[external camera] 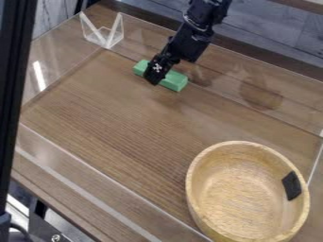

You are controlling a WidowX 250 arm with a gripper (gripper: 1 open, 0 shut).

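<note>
My black gripper (159, 68) reaches down from the top of the camera view onto a green block (175, 81) lying on the wooden table (113, 142). Its fingertips are at the block's left-middle part, over or around it. The dark fingers are small, and whether they touch the block is unclear.
A large round beige container (246, 198) with a dark patch on its right side sits at the lower right. A white wire-like object (104, 30) stands at the upper left. The middle and lower left of the table are clear.
</note>
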